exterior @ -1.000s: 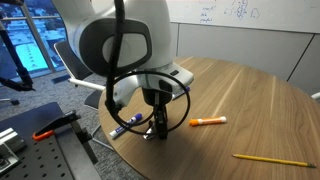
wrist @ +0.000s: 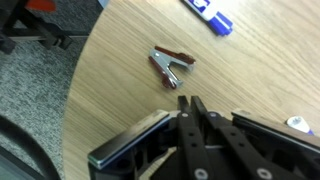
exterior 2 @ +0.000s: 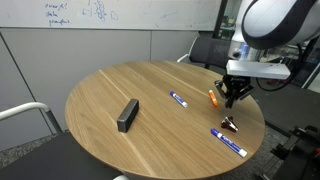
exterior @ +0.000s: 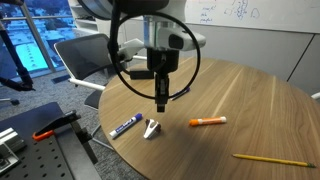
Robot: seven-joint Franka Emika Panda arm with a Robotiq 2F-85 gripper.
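Note:
A small dark and silver clip-like object lies near the table's edge. In the wrist view this clip forms a V with dark red parts, just beyond the fingertips. My gripper hangs above it, apart from it, pointing down. In the wrist view the gripper's two fingertips sit close together with nothing visible between them. Exterior view 2 also has the gripper over the table, with the clip below.
Beside the clip lies a blue marker. An orange marker, another blue marker and a yellow pencil are spread about. A black block stands farther off. Much of the wooden table is bare.
My gripper was down at the clip a second ago. It has risen well above it, and the clip remains on the table.

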